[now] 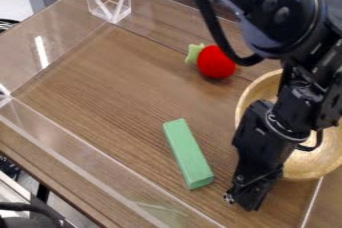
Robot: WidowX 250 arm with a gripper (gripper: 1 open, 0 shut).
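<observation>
My gripper [249, 190] is low at the right, over the front of a round tan bowl [318, 160], hiding much of it; whether its fingers are open is hard to see. A green block [187, 151] lies on the wooden table just left of the gripper, apart from it. A red tomato-like object [215, 62] with a green top lies at the back, behind the arm.
The wooden table [94, 92] is clear across the middle and left. A clear plastic object [110, 2] stands at the back left. The table's edge runs along the lower left.
</observation>
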